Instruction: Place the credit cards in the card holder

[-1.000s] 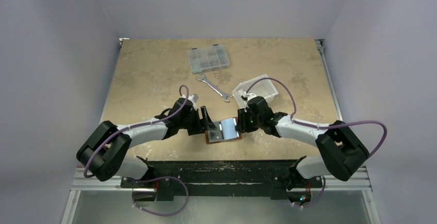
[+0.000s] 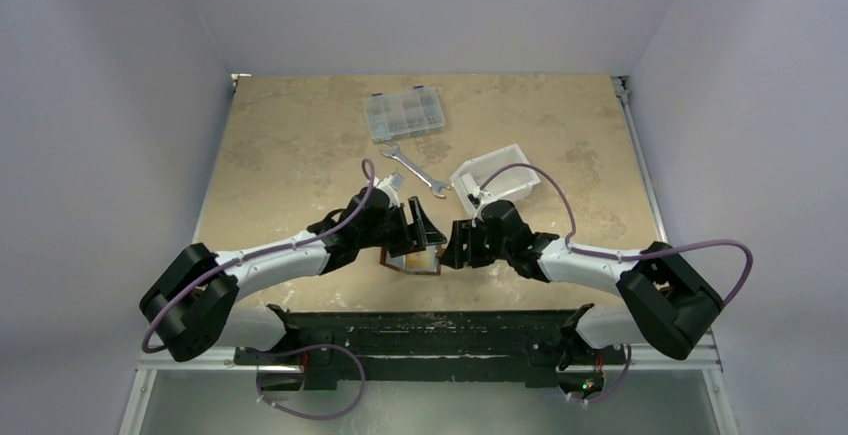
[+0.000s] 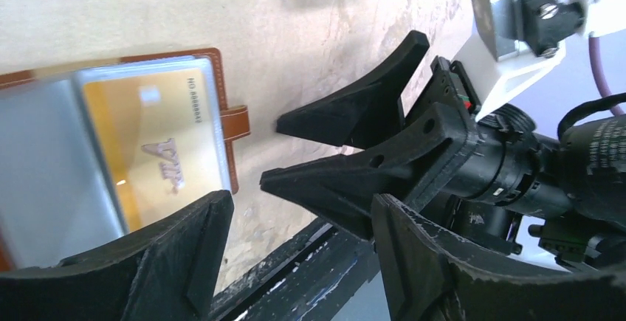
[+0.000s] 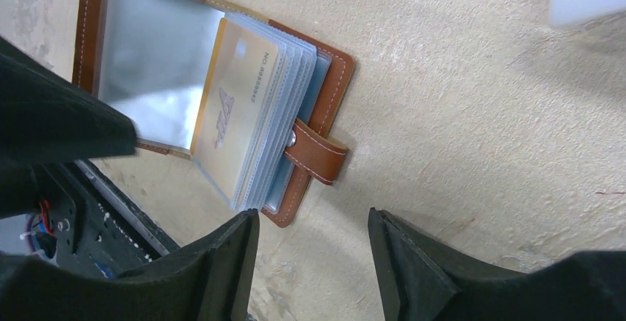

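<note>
The brown card holder [image 4: 339, 77] lies spread on the table, its strap [image 4: 317, 151] with a snap sticking out beyond one side. A pale card with an orange edge [image 4: 240, 107] shows on top of a fanned stack of clear sleeves; the facing side is a blank clear sleeve [image 4: 151, 48]. From above, the holder [image 2: 412, 272] is partly covered by my left gripper, whose fingers stand apart with nothing between them. Beside the strap side, my right gripper is open and empty. In the left wrist view, its fingers [image 3: 332, 181] appear close to the strap.
A white bin [image 2: 530, 187] stands behind my right gripper. A wrench [image 2: 415, 170] and a clear compartment box [image 2: 405, 112] lie farther back. Both arms' tips are close together over the holder. Table space is free at the far left and right.
My left gripper has moved right, over the holder. The holder has shifted left from where it lay a second ago, and its blue-looking leaf has given way to the orange-edged card.
</note>
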